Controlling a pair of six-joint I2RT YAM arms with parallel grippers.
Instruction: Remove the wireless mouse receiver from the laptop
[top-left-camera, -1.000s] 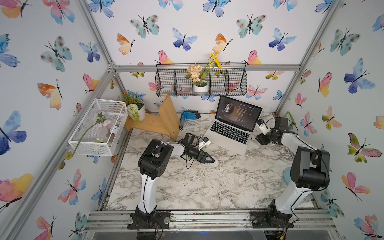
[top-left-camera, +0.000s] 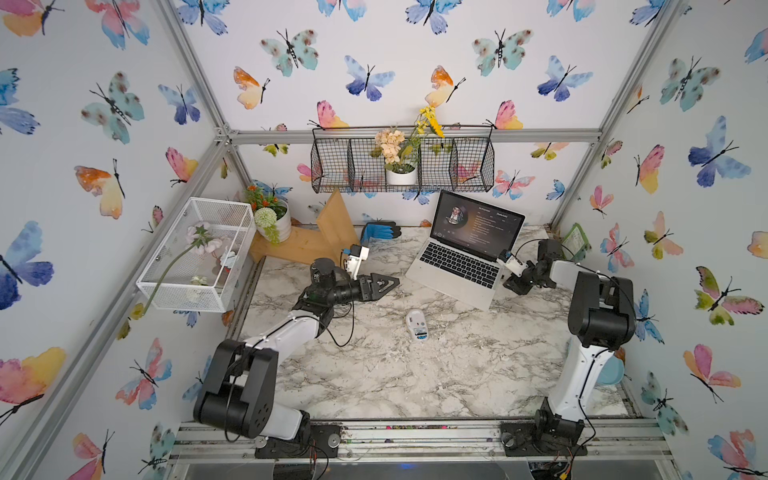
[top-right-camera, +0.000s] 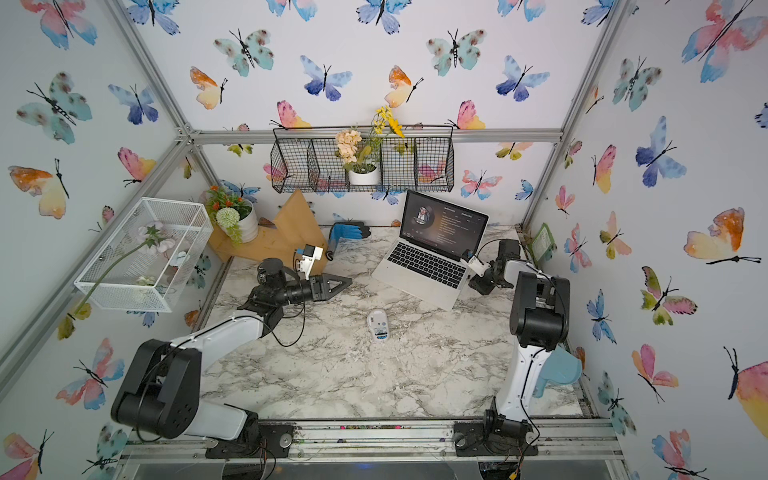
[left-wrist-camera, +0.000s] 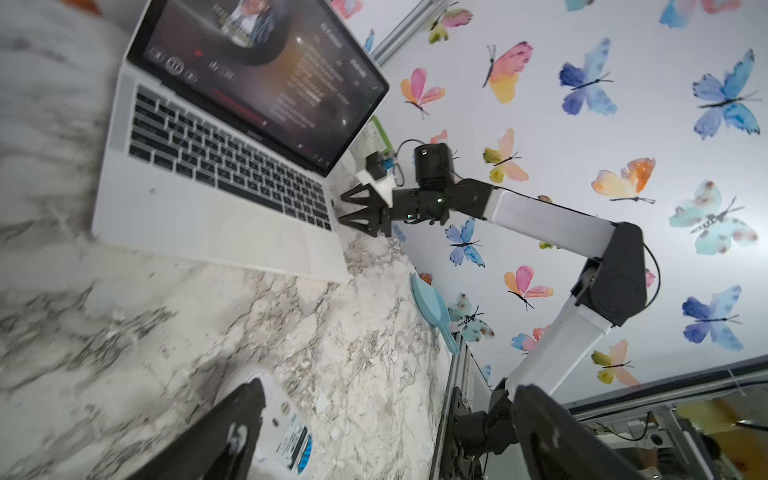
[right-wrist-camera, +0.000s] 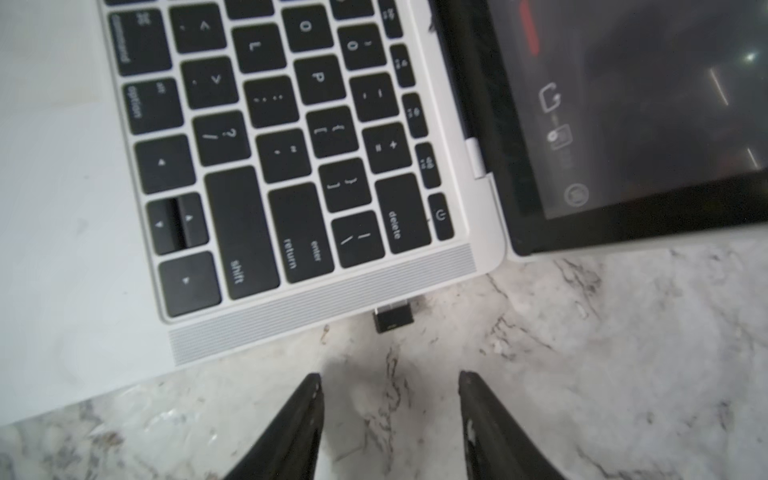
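The open silver laptop (top-left-camera: 449, 284) stands at the back right of the marble table. A small black receiver (right-wrist-camera: 393, 317) sticks out from its right side, below the delete key in the right wrist view. My right gripper is open just beside that edge, its empty fingers pointing at the receiver with a short gap. My left gripper (top-left-camera: 384, 286) is open and empty, raised left of the laptop, above and behind the white mouse (top-left-camera: 417, 324).
A wooden board (top-left-camera: 300, 244), blue gloves (top-left-camera: 380, 230) and a potted plant (top-left-camera: 273, 220) stand at the back left. A white wire basket (top-left-camera: 172, 296) is at the left wall, a light-blue object (top-right-camera: 560, 368) at the right front. The front middle is clear.
My left arm has pulled up and leftward from over the mouse, which now lies uncovered and turned. My right gripper has moved slightly leftward toward the laptop's right edge.
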